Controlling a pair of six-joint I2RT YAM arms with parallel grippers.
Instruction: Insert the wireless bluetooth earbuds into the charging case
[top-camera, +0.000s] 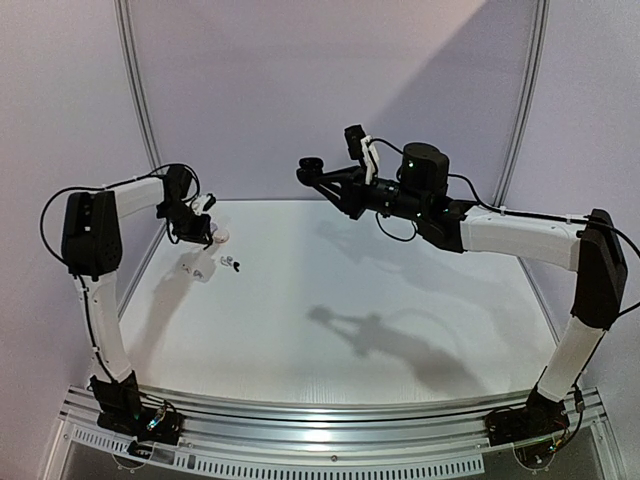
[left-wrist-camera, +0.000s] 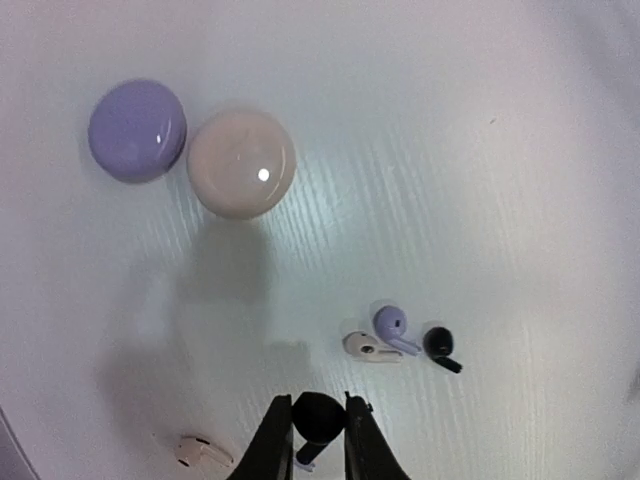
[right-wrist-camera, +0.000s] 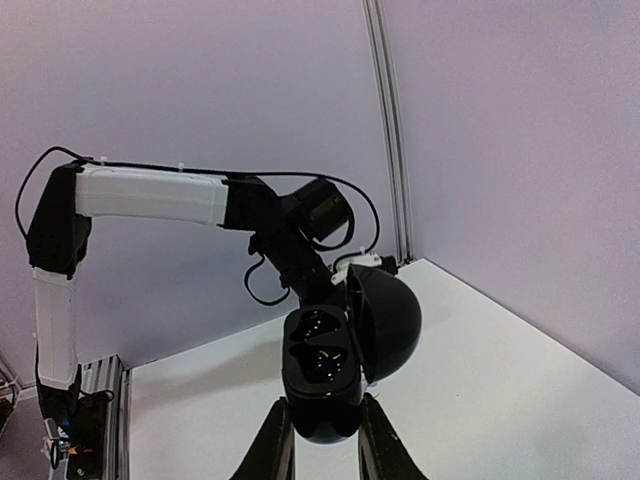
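Note:
A black earbud (left-wrist-camera: 318, 418) is pinched between the fingertips of my left gripper, its stem pointing down between the fingers. That gripper is raised off the table at the far left in the top view. My right gripper is shut on the black charging case (right-wrist-camera: 322, 385), holding it high in the air. The case's lid (right-wrist-camera: 388, 320) stands open, and two wells (right-wrist-camera: 322, 363) show with no earbud in them. A second black earbud (left-wrist-camera: 440, 346) lies on the table, beside a purple earbud (left-wrist-camera: 392, 325) and a white earbud (left-wrist-camera: 368, 347).
Closed purple case (left-wrist-camera: 137, 131) and pale pink case (left-wrist-camera: 242, 163) sit side by side on the table. Another white earbud (left-wrist-camera: 203, 451) lies at lower left in the left wrist view; a purple bit peeks out beneath my left gripper. The table's middle is clear.

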